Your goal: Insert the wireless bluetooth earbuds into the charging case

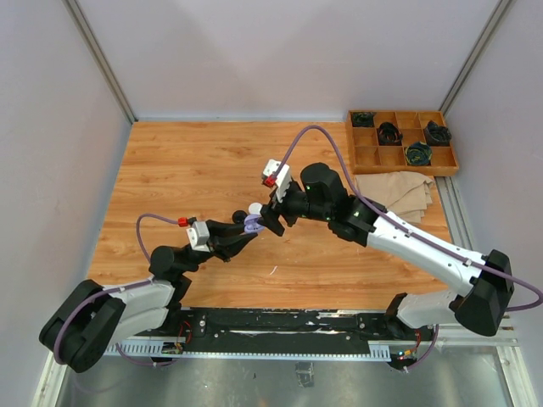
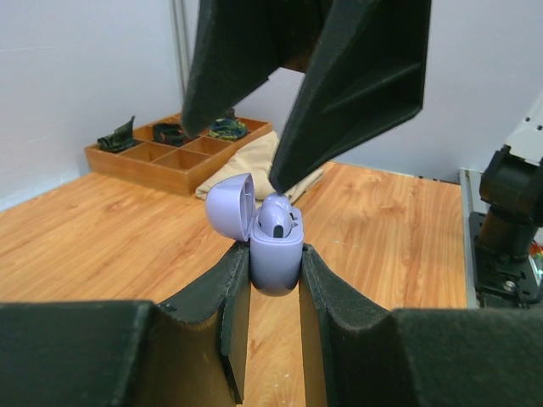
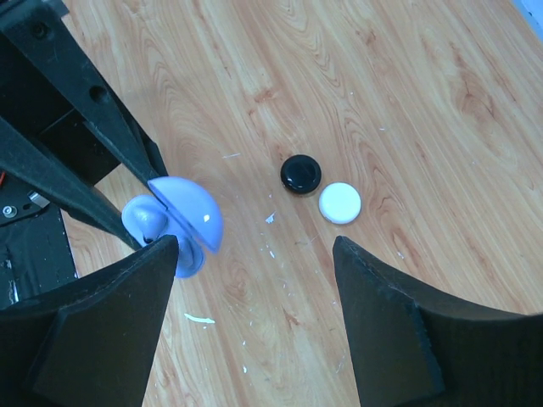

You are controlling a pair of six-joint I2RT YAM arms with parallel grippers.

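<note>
The lavender charging case (image 2: 276, 259), its lid (image 2: 227, 206) tipped back, is clamped between the fingers of my left gripper (image 1: 247, 230). Inside it sits an earbud (image 3: 153, 225), low in its slot; only its rounded upper part shows. Whether the other slot is filled, I cannot tell. My right gripper is open and empty, its fingers wide apart. From the left wrist view, one right fingertip (image 2: 287, 174) is close above the earbud; contact cannot be made out. In the right wrist view the case lies beside the left one of my right fingers.
A black disc (image 3: 300, 174) and a white disc (image 3: 339, 203) lie on the table behind the case. At the back right are a divided wooden box (image 1: 366, 157) and a beige cloth (image 1: 394, 193). Much of the wooden table is bare.
</note>
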